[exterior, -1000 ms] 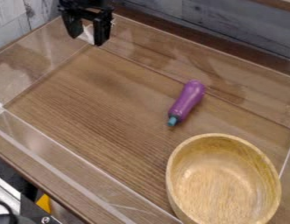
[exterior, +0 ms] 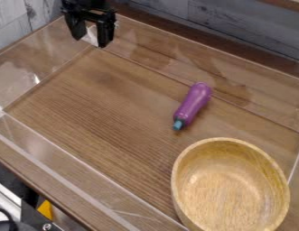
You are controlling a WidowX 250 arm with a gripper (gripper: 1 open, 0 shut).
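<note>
My gripper (exterior: 91,36) hangs at the top left of the camera view, dark, over the back edge of the wooden table; its fingers look apart, with nothing visible held. A purple eggplant-like object (exterior: 194,101) with a teal tip lies at a slant on the right half of the table, well apart from the gripper. A large yellow bowl (exterior: 230,153) fills the lower right.
The wooden table (exterior: 103,108) is clear in the middle and on the left. Dark edges and a wall border it at the back, and cables show at the lower left beyond its edge.
My gripper has shifted very slightly at the back left. The purple object and the bowl have not moved.
</note>
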